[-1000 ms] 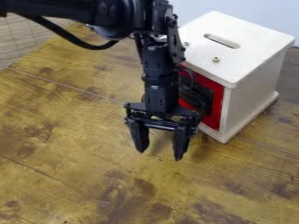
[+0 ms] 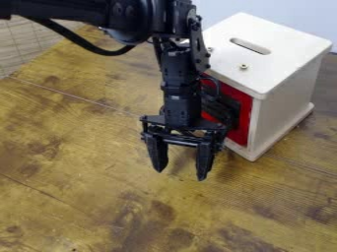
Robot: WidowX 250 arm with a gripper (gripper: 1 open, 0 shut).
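Note:
My black gripper (image 2: 179,161) hangs in the centre of the view, low over the wooden floor, with its two fingers apart and nothing between them. Just behind it and to the right stands a white box (image 2: 277,98) with a slot and small brass-coloured fittings on top. The box's side facing left shows a red opening (image 2: 238,136) with dark shapes inside, partly hidden by my arm and gripper.
Bare wooden floor (image 2: 79,187) fills the left and front of the view. A woven mat or panel (image 2: 24,49) is at the upper left, and a pale wall lies behind the box.

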